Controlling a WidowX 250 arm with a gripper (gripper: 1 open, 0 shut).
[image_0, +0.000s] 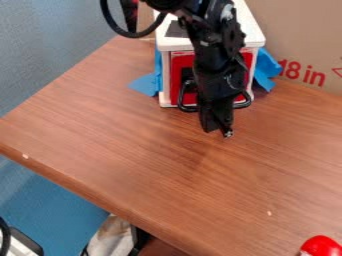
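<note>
My black gripper (222, 128) hangs from the top of the camera view over the wooden table (147, 180), pointing down in front of a red and white box-like object (177, 92) with blue material (147, 82) at both sides. The arm and its cables hide much of that object. The fingertips are small and dark, and I cannot tell whether they are apart or together.
A cardboard sheet (301, 40) marked "18in" stands behind at the right. A red object (319, 248) sits at the lower right corner. The table's left edge drops to a blue-grey floor. The middle of the table is clear.
</note>
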